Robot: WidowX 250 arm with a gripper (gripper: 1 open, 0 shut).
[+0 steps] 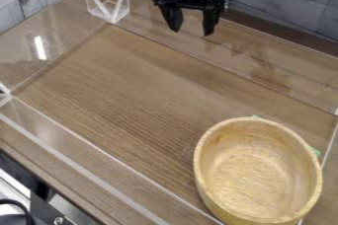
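My black gripper [191, 14] is at the top centre of the camera view, its two dark fingers pointing down over the back of the wooden table [132, 91]. It stands open, and I make out nothing held between the fingers. A large cream bowl [258, 170] sits at the front right of the table, well away from the gripper.
A clear plastic V-shaped piece [109, 7] is at the back left. Small green bits show beside the bowl's rim, partly hidden by it. The middle and left of the table are otherwise clear. A dark area lies beyond the table's lower left edge.
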